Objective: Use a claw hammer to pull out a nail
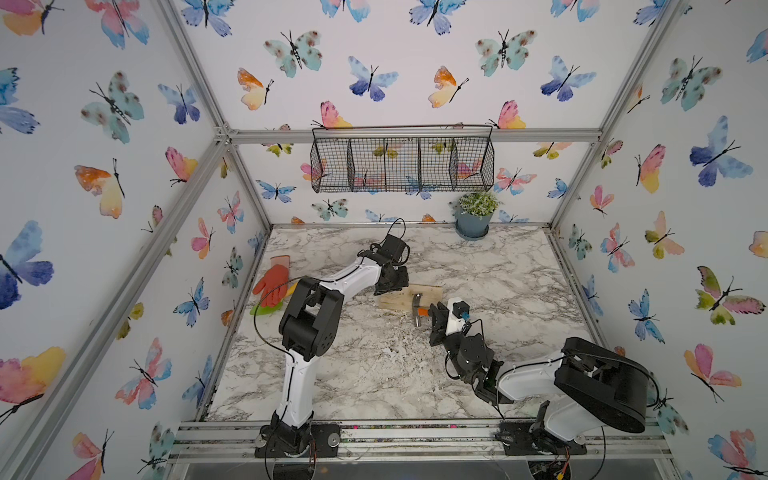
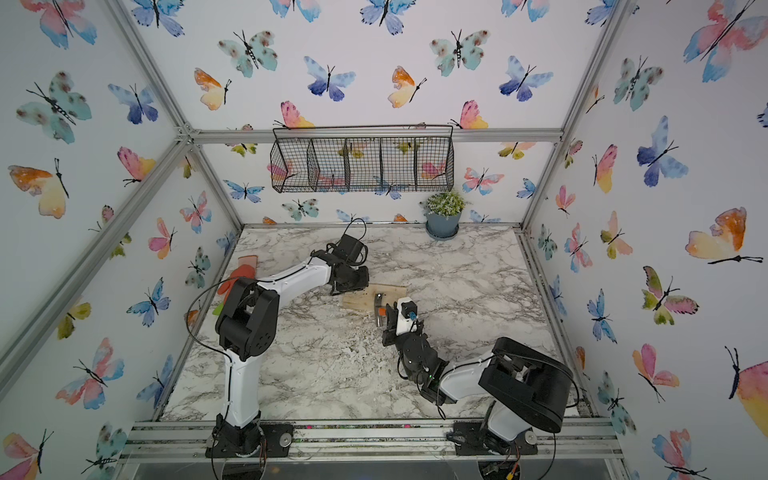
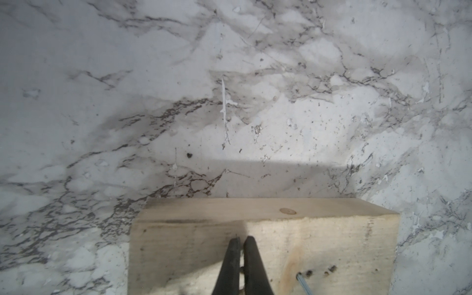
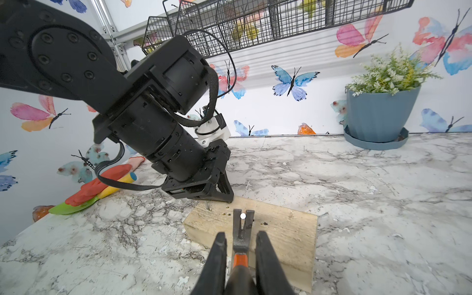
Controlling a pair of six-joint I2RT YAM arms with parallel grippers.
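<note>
A pale wooden block (image 4: 290, 226) lies on the marble tabletop, with a nail (image 3: 303, 284) standing in its upper face. My right gripper is shut on the claw hammer (image 1: 417, 308), around its orange and dark handle. The grey claw (image 4: 241, 238) is over the block, and the nail's round pale head (image 4: 243, 215) shows between its two prongs. My left gripper is shut with nothing visible between its fingertips. It points down at the block's far left part; whether it presses on the wood, I cannot tell.
Small dark holes (image 3: 330, 269) mark the wood near the nail. White debris (image 1: 400, 350) is scattered in front of the block. Orange and green items (image 4: 98, 189) lie at the far left. A potted plant (image 4: 381, 108) stands at the back; the table's right side is clear.
</note>
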